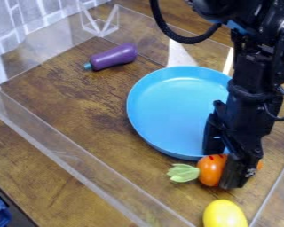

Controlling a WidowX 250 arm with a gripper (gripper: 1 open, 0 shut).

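My black gripper (227, 160) reaches down from the upper right to an orange carrot toy (211, 170) with pale green leaves, low at the right of the view. Its fingers are around or against the carrot; whether they are closed on it is hard to tell. A blue plate (156, 106) lies just behind the carrot, partly hidden by the arm.
A purple eggplant toy (113, 57) lies at the upper left. A yellow object (224, 214) is at the bottom edge, in front of the carrot. Clear walls run along the left of the wooden surface (61, 115), whose middle left is bare.
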